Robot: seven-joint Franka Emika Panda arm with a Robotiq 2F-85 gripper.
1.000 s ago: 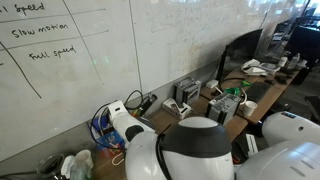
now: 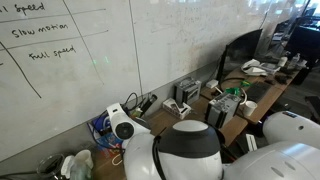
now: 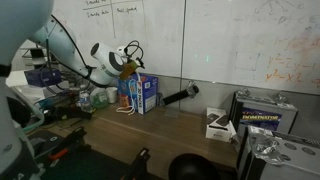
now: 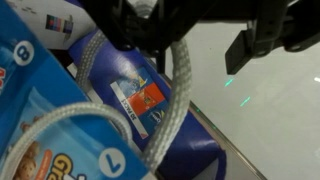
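Observation:
In the wrist view my gripper reaches in from the top, its dark fingers apart with a gap between them. A grey braided cord (image 4: 181, 85) loops up to the left finger; whether it passes in front of or behind that finger is hard to tell. Under it stand a light blue snack box (image 4: 70, 135) and a darker blue-purple package (image 4: 185, 150). From exterior view 2, the gripper (image 3: 131, 66) is at the top of the blue box (image 3: 145, 95), near the whiteboard. Exterior view 1 hides most of the fingers behind the arm.
The whiteboard (image 3: 225, 45) rises close behind the boxes. A white open box (image 3: 219, 124), a black round pan (image 3: 195, 167) and a Dominator box (image 3: 260, 112) stand to the right. Bare wooden tabletop (image 3: 130, 130) lies in front of the blue box.
The arm's white wrist has shifted slightly in exterior view 1, by the blue box. Objects on the table look unchanged.

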